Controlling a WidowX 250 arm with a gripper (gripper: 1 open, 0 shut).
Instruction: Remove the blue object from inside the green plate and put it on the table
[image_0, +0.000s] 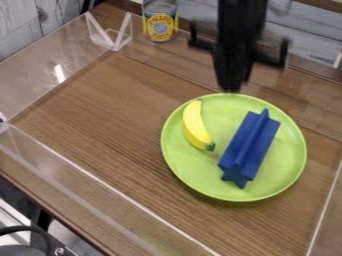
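Note:
On the green plate (194, 181) lies the blue block (250, 145), long and slightly tilted across the plate's right half. Beside it, to the left, a yellow banana (198, 126) rests on the same plate, apart from the block. My black gripper (231, 78) hangs above and behind the plate's far rim, blurred in the picture. Its fingertips are close together with nothing seen between them, and the block lies clear of them.
A can with a yellow label (159, 20) stands at the far back, with a clear plastic stand (110, 30) left of it. Bare wooden table (94, 125) stretches left of the plate. A dark cable curves at the lower left.

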